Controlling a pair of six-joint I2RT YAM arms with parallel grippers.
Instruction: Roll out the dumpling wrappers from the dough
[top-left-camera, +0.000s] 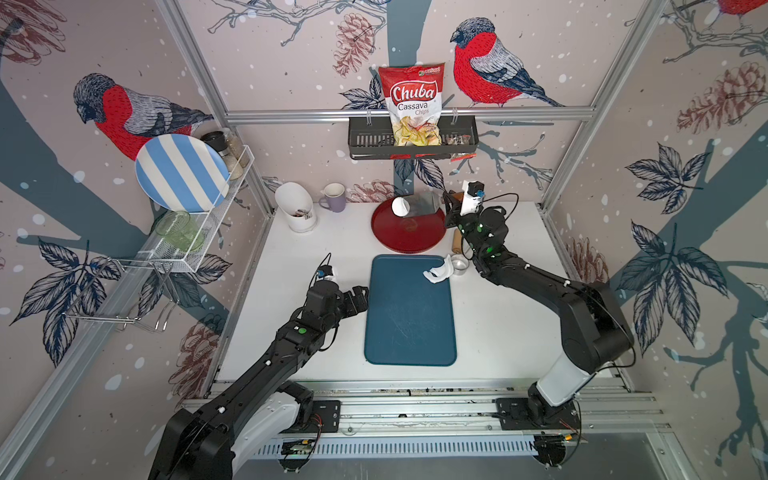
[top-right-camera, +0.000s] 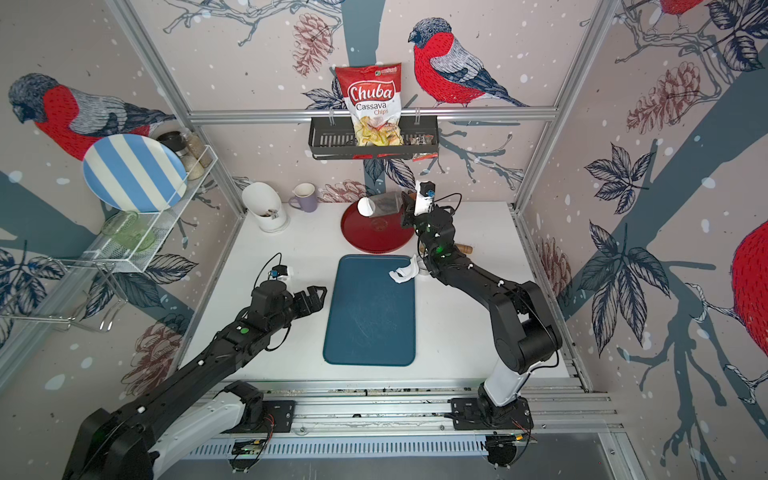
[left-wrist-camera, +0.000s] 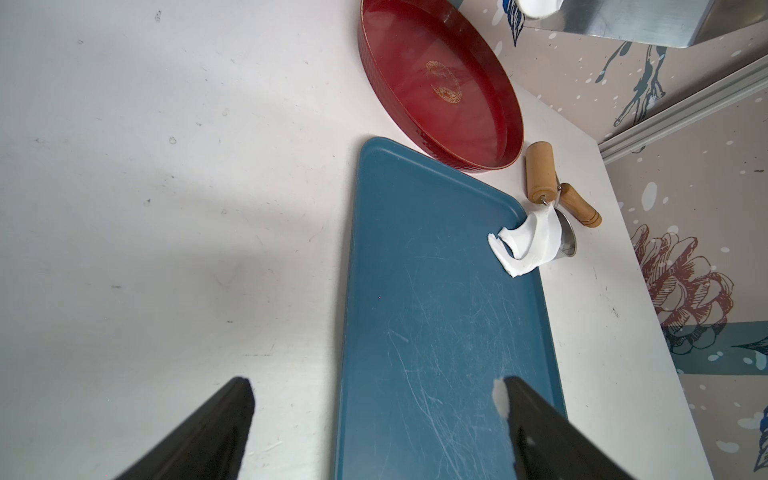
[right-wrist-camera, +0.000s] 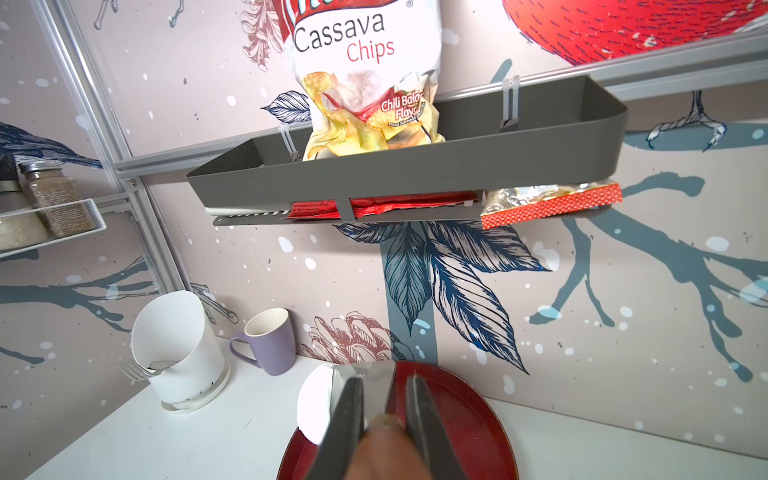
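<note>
My right gripper is shut on the wooden handle (right-wrist-camera: 387, 448) of a broad metal blade (top-left-camera: 424, 203), held above the red round tray (right-wrist-camera: 464, 424). A white dough lump (right-wrist-camera: 314, 402) clings toward the blade's far end. Beside the blue board (top-left-camera: 410, 312), my left gripper stands open and empty. Across the board's far right corner lies a limp white piece (left-wrist-camera: 532, 240), dough or cloth, I cannot tell which. It touches a small metal cup (left-wrist-camera: 567, 234). A wooden roller (left-wrist-camera: 540, 172) and a wooden handle (left-wrist-camera: 580, 205) lie just behind.
At the back left stand a white utensil holder (right-wrist-camera: 177, 340) and a purple mug (right-wrist-camera: 273, 352). A dark hanging shelf (right-wrist-camera: 416, 164) with a chip bag (right-wrist-camera: 368, 80) juts out above the red tray. Most of the blue board and the table's left side are clear.
</note>
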